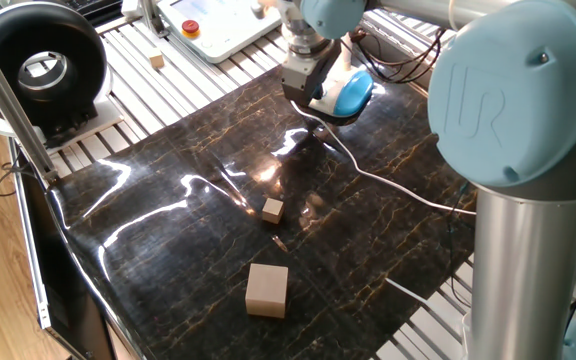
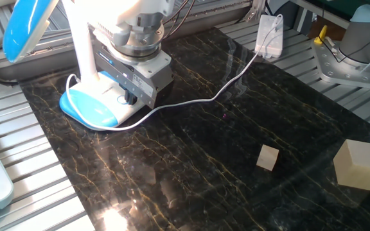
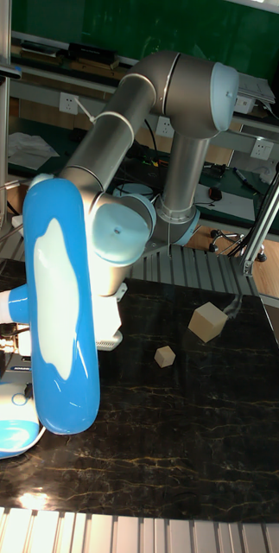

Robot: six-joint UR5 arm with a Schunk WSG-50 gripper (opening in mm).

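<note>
A desk lamp stands at the table's edge; its blue-and-white base (image 2: 90, 109) rests on the dark marbled surface. Its blue-and-white head (image 3: 65, 308) fills much of the left side in exterior view 3. My gripper (image 2: 130, 98) points down over the lamp's base, close to a round mark there that looks like a button. Whether its tip touches the base cannot be made out. Only one dark finger shows clearly, so how far the gripper is open is unclear. A small wooden cube (image 1: 272, 210) and a larger wooden cube (image 1: 267, 290) lie apart on the table.
The lamp's white cable (image 2: 191, 101) runs across the table to a white power strip (image 2: 270, 38). A teach pendant (image 1: 218, 25) with a red button and a black ring-shaped device (image 1: 40, 68) stand beyond the edge. Much of the dark tabletop is bare.
</note>
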